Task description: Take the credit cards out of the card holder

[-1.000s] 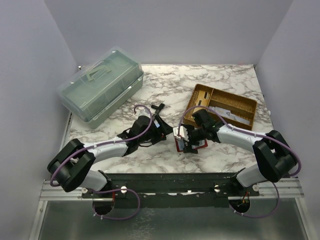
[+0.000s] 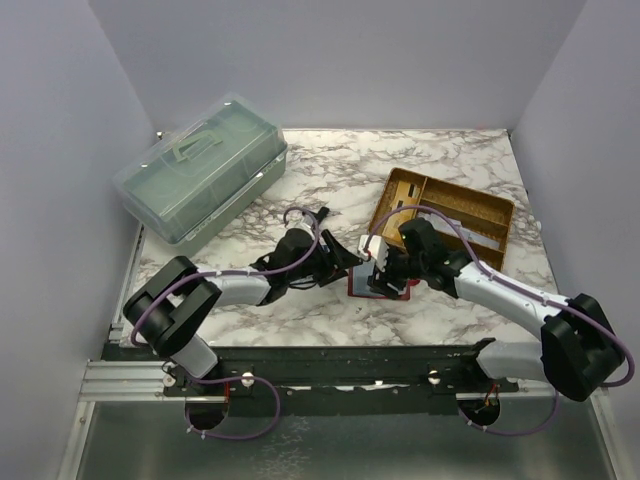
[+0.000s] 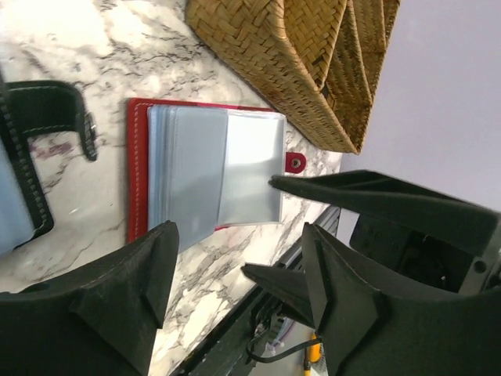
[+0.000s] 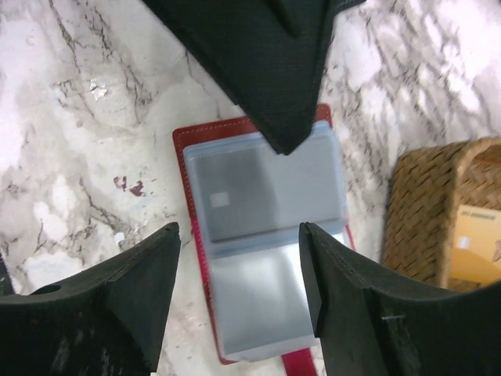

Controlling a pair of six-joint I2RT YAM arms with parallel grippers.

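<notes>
An open red card holder with clear plastic sleeves lies on the marble surface [image 2: 250, 330]; the right wrist view shows its sleeves [image 4: 266, 188] from above. My left gripper [image 2: 343, 255] hangs at the holder's left side, its fingers apart with nothing seen between them [image 3: 241, 235]. My right gripper [image 2: 378, 270] is over the holder, fingers apart above the sleeves [image 4: 239, 235]. In the top view both grippers partly hide the holder.
A woven compartment box [image 2: 470, 200] stands behind the holder to the right. A green translucent case [image 2: 200, 165] fills the back left, with a dark object [image 2: 322, 213] lying near the middle. The back middle is clear.
My right arm has swung outward to the right and its gripper has shifted slightly rightward. My left arm has shifted slightly, its gripper still beside the holder.
</notes>
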